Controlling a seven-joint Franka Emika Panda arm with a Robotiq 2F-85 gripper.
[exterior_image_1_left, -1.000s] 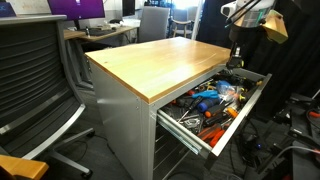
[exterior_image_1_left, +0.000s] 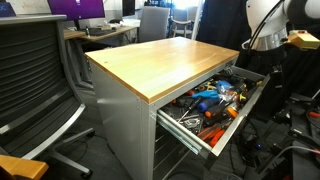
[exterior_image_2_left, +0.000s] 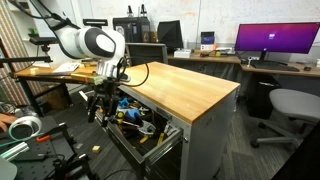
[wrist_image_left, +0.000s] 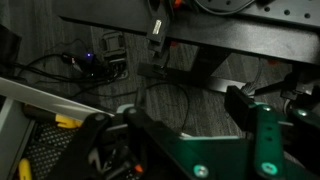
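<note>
The open drawer (exterior_image_1_left: 232, 128) of a cabinet with a light wooden top (exterior_image_1_left: 165, 64) is full of tools, seen from the side in exterior view 1. My gripper (exterior_image_1_left: 277, 88) hangs just outside the drawer's front, towards the right. In exterior view 2 the gripper (exterior_image_2_left: 101, 104) is small and dark beside the drawer (exterior_image_2_left: 152, 150). At the bottom of the wrist view its fingers (wrist_image_left: 236, 101) stand apart, with nothing visible between them. Dark carpet (wrist_image_left: 205, 105) lies below the gripper, and a drawer edge (wrist_image_left: 235, 38) crosses the lower left of that view.
A grey office chair (exterior_image_1_left: 40, 85) stands left of the cabinet. Cables (wrist_image_left: 85, 60) and a metal frame (wrist_image_left: 25, 125) lie at the wrist view's left. In exterior view 2, a small tan object (exterior_image_2_left: 97, 149) rests on the floor. The wooden top is clear.
My gripper has moved from above the drawer's far part to the right and lower, out past its front. The drawer and the tools look unmoved.
</note>
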